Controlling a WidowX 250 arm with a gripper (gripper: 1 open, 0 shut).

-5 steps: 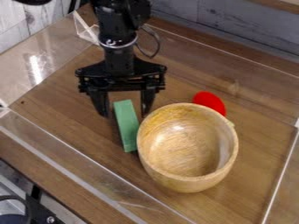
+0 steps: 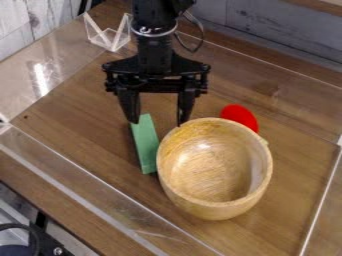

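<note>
The black gripper (image 2: 156, 106) hangs over the wooden table with its two fingers spread open and nothing visible between them. Below it, left of the bowl, a green rectangular block (image 2: 144, 145) lies on the table. A large light wooden bowl (image 2: 214, 190) takes up the right front. A red round object (image 2: 239, 117) sits behind the bowl, partly hidden by it.
A clear plastic stand is at the back left. Bare table (image 2: 80, 105) lies left of the arm and at the back right. A clear edge strip runs along the near left, and walls border the back.
The gripper has moved up and slightly right, away from the green block, and its fingers look wider apart. The block, bowl and red object have not visibly moved.
</note>
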